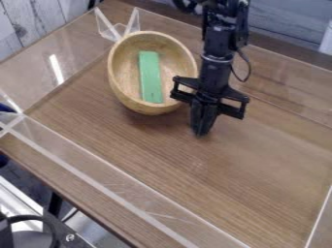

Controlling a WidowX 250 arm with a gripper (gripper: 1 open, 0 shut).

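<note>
The black gripper (201, 124) hangs low over the wooden table, just right of a round tan bowl (126, 88), with its fingertips down near the surface. It looks shut, with nothing visible between its fingers, though they are dark and small. A green block (149, 77) lies inside the bowl, near its middle.
A white wire-like object (124, 21) is at the back left. The wooden table (195, 189) is clear in front and to the right. Its left edge has a pale strip, with dark cables beyond at the lower left.
</note>
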